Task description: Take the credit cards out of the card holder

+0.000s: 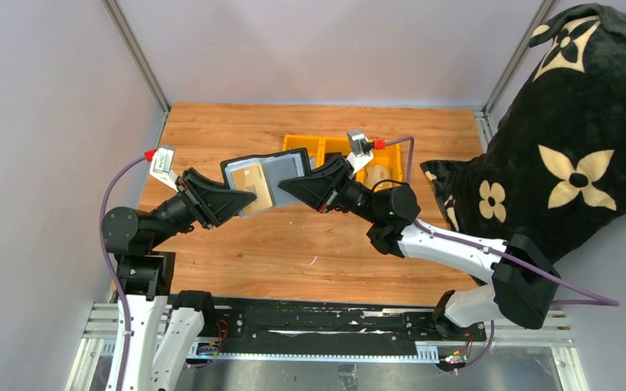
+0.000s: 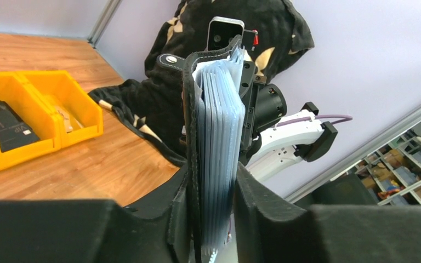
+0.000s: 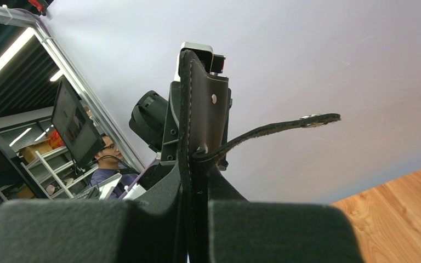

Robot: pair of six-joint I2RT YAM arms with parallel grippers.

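Observation:
The dark card holder (image 1: 291, 167), spread flat to the top camera, hangs above the table between my two grippers, its clear sleeves facing up. A gold card (image 1: 249, 178) shows in the sleeve on its left side. My right gripper (image 1: 284, 186) is shut on the holder's right edge; in the right wrist view its fingers (image 3: 167, 219) pinch the dark leather cover (image 3: 204, 109) near the strap. At the lower left edge, the tips of my left gripper (image 1: 251, 201) flank the sleeve stack (image 2: 219, 120) and cover. Whether they press on it cannot be told.
Yellow bins (image 1: 338, 144) stand at the back of the table, partly behind my right gripper; the left wrist view shows a black box (image 2: 6, 125) in one. A dark patterned blanket (image 1: 570, 122) lies along the right side. The table's front middle (image 1: 310, 261) is mostly clear.

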